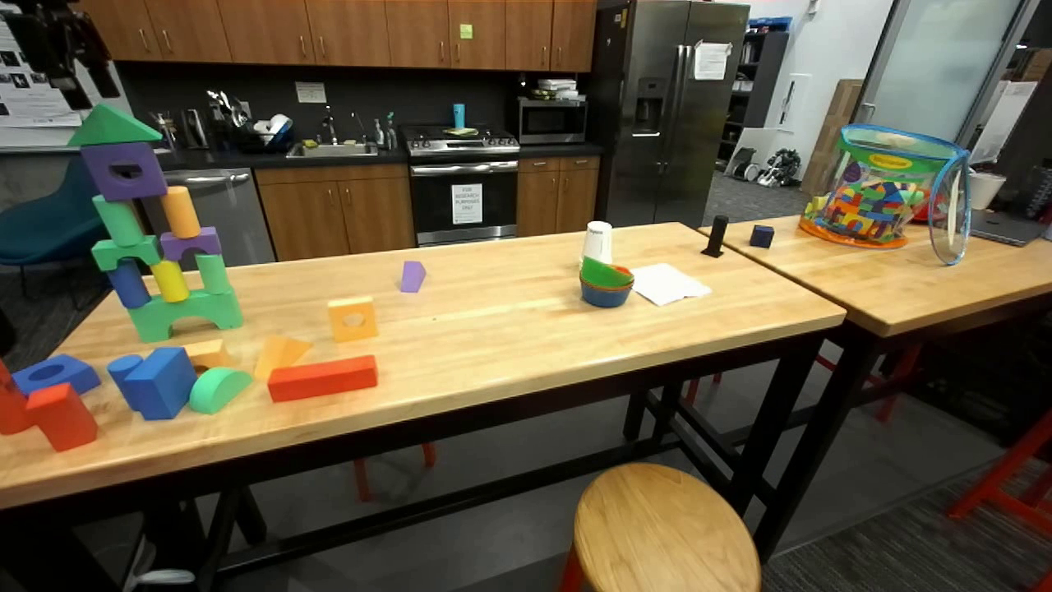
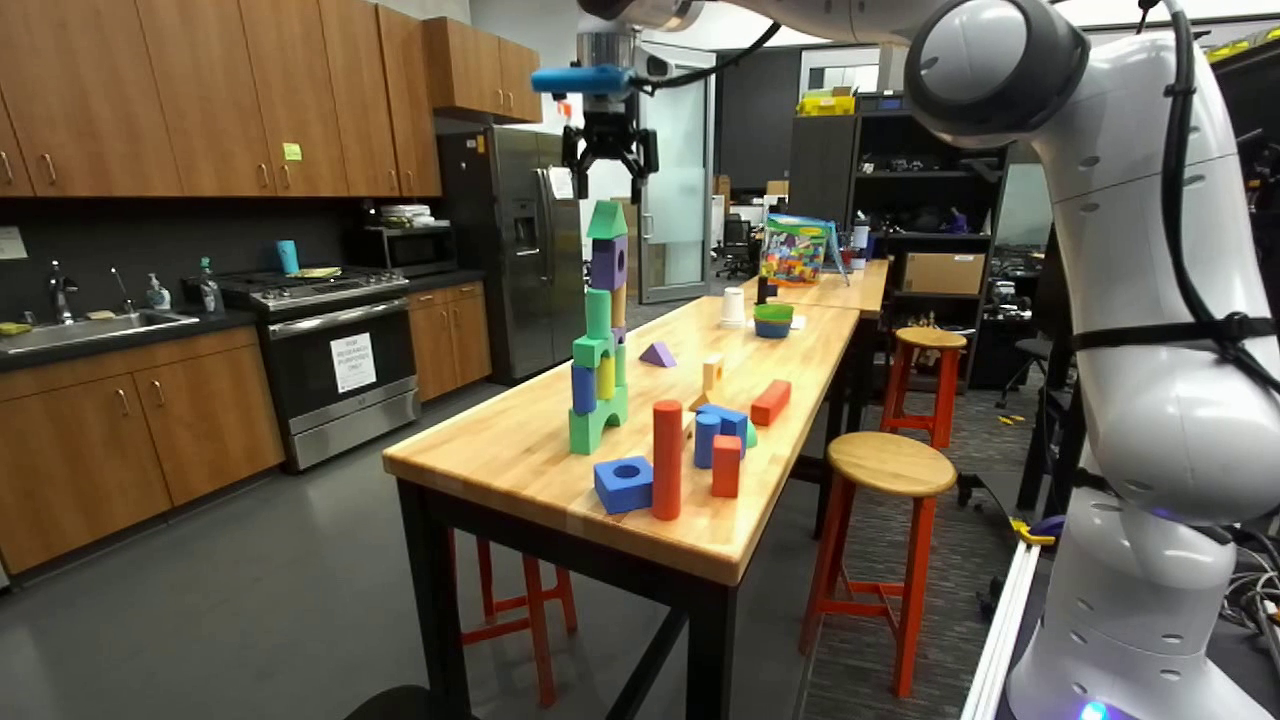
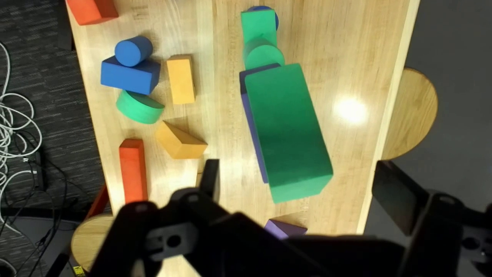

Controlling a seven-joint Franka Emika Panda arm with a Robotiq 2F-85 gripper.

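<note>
A block tower stands at the left end of the table in exterior view 1. Its base is a green arch [image 1: 186, 314], and blue, yellow, green and orange blocks rise from it. A purple block with a hole [image 1: 123, 171] lies near the top, and a green triangular block [image 1: 114, 125] crowns it. My gripper [image 2: 612, 190] hangs above the tower, pointing down, open and empty. In the wrist view the green triangular block [image 3: 290, 134] appears large from above, below and between the widely spread fingers. Much of the lower tower is hidden beneath it there.
Loose blocks lie near the tower: a red bar [image 1: 322, 378], a blue block [image 1: 162, 383], a green half-round [image 1: 219, 390], an orange block with a hole [image 1: 352, 319] and a purple wedge [image 1: 412, 276]. Bowls [image 1: 606, 291] and a white cup [image 1: 597, 242] stand farther off. The table's middle is clear.
</note>
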